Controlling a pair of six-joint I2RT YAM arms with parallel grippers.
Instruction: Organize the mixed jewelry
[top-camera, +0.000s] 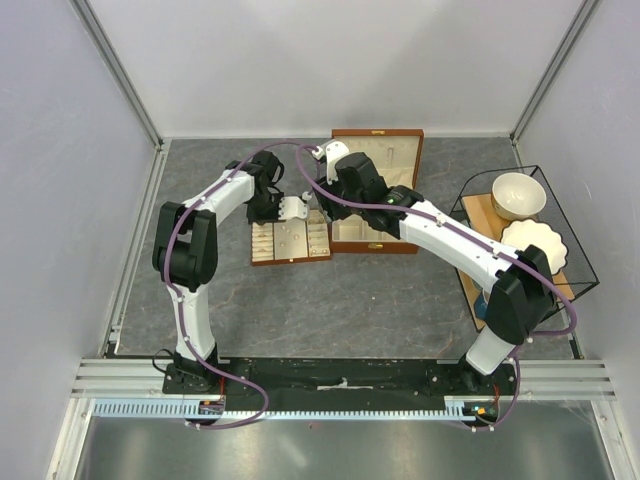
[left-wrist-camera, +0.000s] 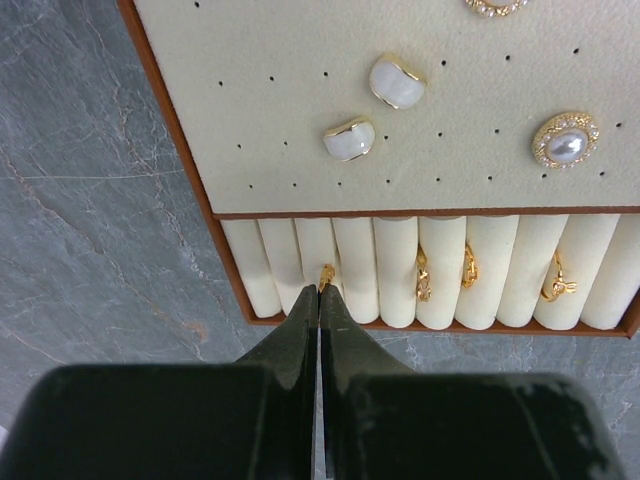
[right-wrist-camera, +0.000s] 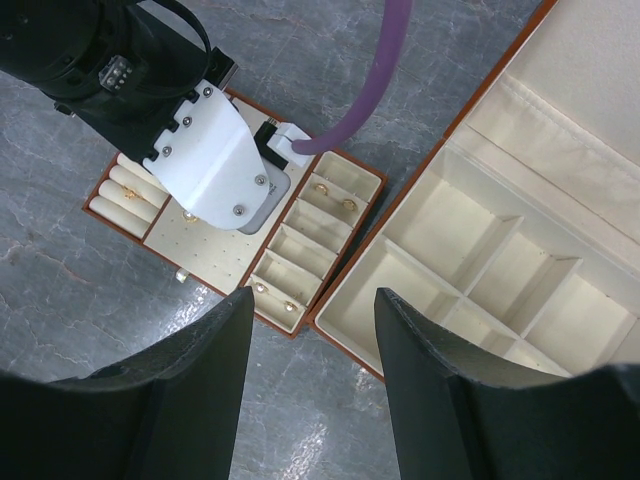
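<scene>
My left gripper is shut over the ring rolls (left-wrist-camera: 395, 270), its tips at a small gold ring (left-wrist-camera: 326, 276); whether it grips the ring I cannot tell. More gold rings (left-wrist-camera: 470, 265) sit in the rolls to its right. Earrings with white (left-wrist-camera: 396, 84) and pearl (left-wrist-camera: 565, 145) fronts are on the panel above. My right gripper is open beside the small organizer and the larger jewelry box (right-wrist-camera: 450, 220), nothing between its fingers. The left arm hides part of the organizer in the right wrist view.
The larger box stands with its lid (top-camera: 397, 145) raised, right of the organizer. A wire rack (top-camera: 480, 210) with bowls is at the far right. The grey tabletop (top-camera: 320, 310) is clear at the front.
</scene>
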